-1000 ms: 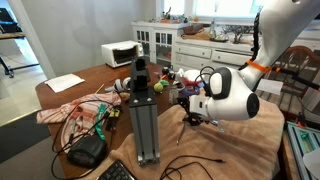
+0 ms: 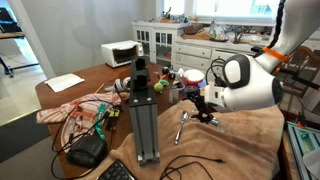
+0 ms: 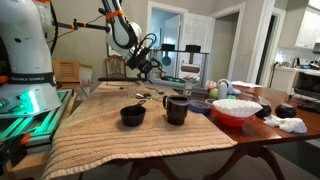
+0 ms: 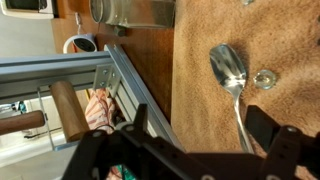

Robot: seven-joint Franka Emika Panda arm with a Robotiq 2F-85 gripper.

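A metal spoon [image 4: 228, 66] lies on the tan cloth [image 4: 200, 120] in the wrist view, its bowl toward the top and its handle running down between my fingers. My gripper is open with nothing held, its dark fingers set wide apart. In exterior view 1 the gripper [image 2: 207, 106] hangs over the cloth, to the right of the spoon [image 2: 182, 122] and apart from it. Seen in exterior view 2, the gripper [image 3: 147, 74] is at the cloth's far side.
Beside the spoon sits a small clear round object [image 4: 265, 79]. A tall grey post [image 2: 146, 125] stands left of the cloth, and black cables [image 2: 190, 160] cross its front. A black bowl [image 3: 133, 117], a dark mug [image 3: 177, 110] and a red bowl [image 3: 234, 119] appear in exterior view 2.
The arm has moved right and slightly up in exterior view 1, away from the spoon, which now shows more clearly. The spoon remains on the cloth.
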